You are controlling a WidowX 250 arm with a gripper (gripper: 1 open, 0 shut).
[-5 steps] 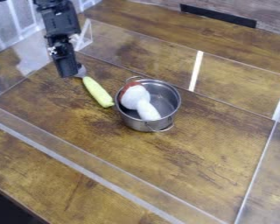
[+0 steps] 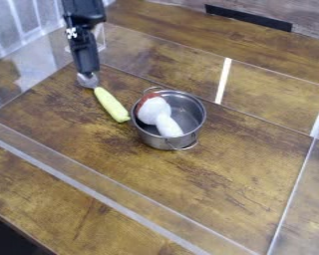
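Note:
My dark gripper (image 2: 87, 70) reaches in from the top left, its tip over a small grey-white object (image 2: 88, 81) at the upper end of a pale yellow-green item (image 2: 111, 105) lying on the wooden table. The gripper looks shut, with nothing clearly visible between its fingers. To the right, a metal pot (image 2: 189, 115) holds a white object (image 2: 159, 116) with a red patch at its upper end.
The wooden table (image 2: 242, 179) is bordered by clear panels or edges at left and right. A white strip (image 2: 223, 80) lies behind the pot. The front and right of the table are otherwise clear.
My gripper has moved a little to the right from its earlier places near the yellow-green item's upper end. The pot and the items look unmoved.

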